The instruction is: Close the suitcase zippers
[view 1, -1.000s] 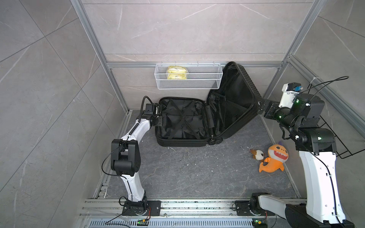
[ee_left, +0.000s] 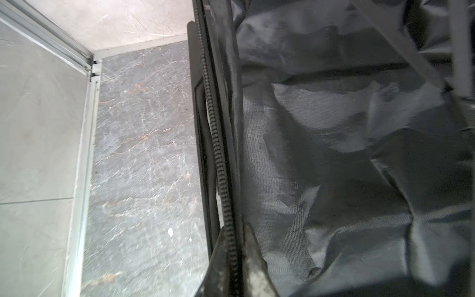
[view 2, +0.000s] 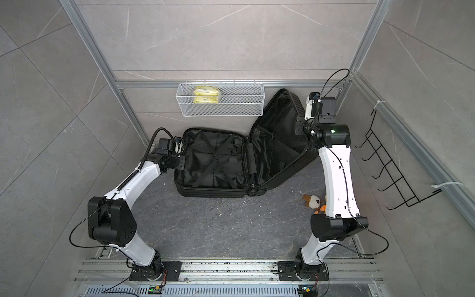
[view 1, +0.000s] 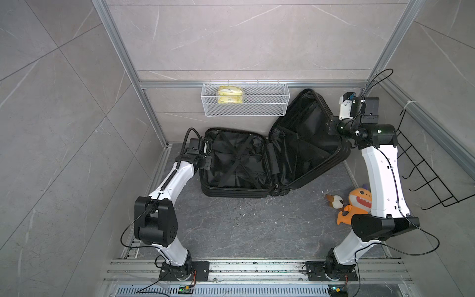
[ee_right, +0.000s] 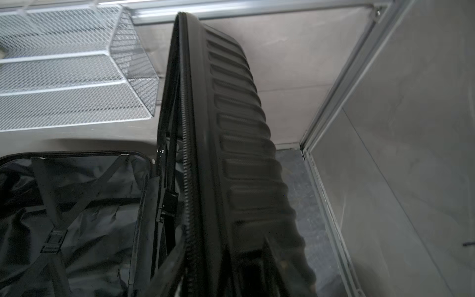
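Observation:
The black suitcase (view 1: 237,193) lies spread open on the floor; its lid half (view 1: 306,138), on the right, leans up tilted. In the left wrist view, a toothed zipper edge (ee_left: 217,143) runs along the base's left rim, and my left gripper is shut on it, one finger to each side. My right gripper is at the lid's outer rim; its fingers are apart, with the rim and lid zipper teeth (ee_right: 186,133) between them. From above, the right gripper (view 1: 332,124) overlaps the lid's right side. I see no zipper sliders clearly.
Behind the suitcase, a white wire basket (view 1: 267,108) with a yellow packet (view 1: 230,94) hangs close to the lid. Soft toys (view 1: 357,200) lie front right; a black hook rack (view 1: 428,173) hangs on the right wall. Floor in front is clear.
The right arm has swung inward from the right wall, its gripper now farther back along the lid rim. The suitcase has shifted slightly forward, and the left arm has bent outward a little.

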